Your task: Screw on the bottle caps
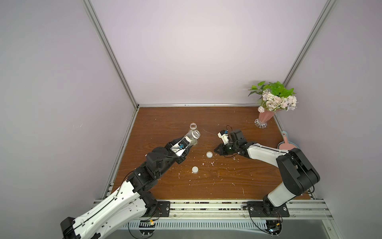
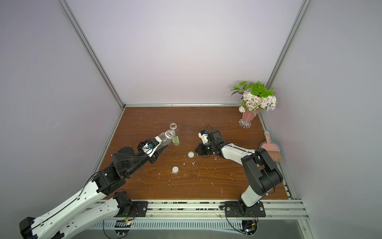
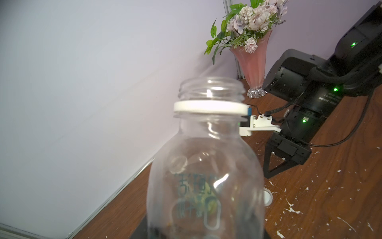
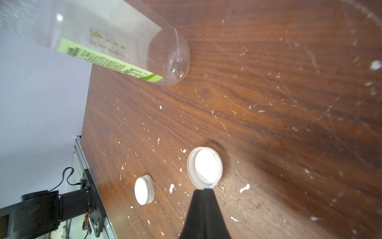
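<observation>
A clear bottle [image 3: 207,171] without a cap, a white ring round its neck, is gripped by my left gripper [image 1: 186,145]; it leans with its mouth up and to the right. Behind it a second uncapped clear bottle [image 2: 175,137] with a green label stands upright on the table. One white cap [image 4: 207,166] lies hollow side up just in front of my right gripper, which is shut with nothing between its fingers. Whether the tips touch that cap's rim I cannot tell. Another white cap [image 4: 143,190] lies nearer the front edge.
A pink vase of flowers [image 1: 265,115] stands at the back right. By the right wall lies a pink and blue dustpan set [image 2: 272,147]. White scraps are scattered over the wooden table [image 1: 159,119], whose back left area is free.
</observation>
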